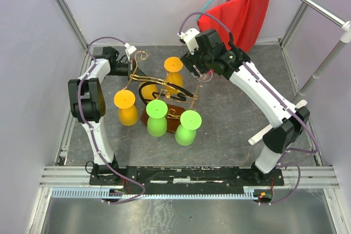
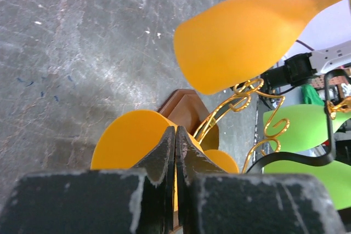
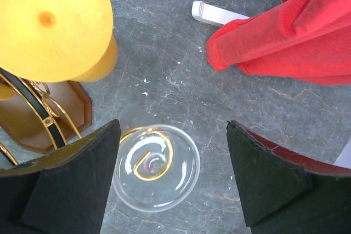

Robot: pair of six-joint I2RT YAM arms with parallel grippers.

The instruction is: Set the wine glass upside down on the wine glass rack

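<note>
The gold-and-black rack [image 1: 167,84] holds orange and green glasses upside down, bases up. A clear glass [image 3: 156,187] sits on a gold loop at the rack's right side, seen from above, below my right gripper, which is open with its pads either side of it. My left gripper is shut at the rack's back left, close to an orange glass [image 2: 126,141]; what lies between its fingertips is hard to see.
The rack's wooden base [image 1: 151,119] stands on the grey table [image 1: 252,113]. A red cloth [image 1: 241,15] hangs at the back right, and a metal frame [image 1: 323,64] rises on the right.
</note>
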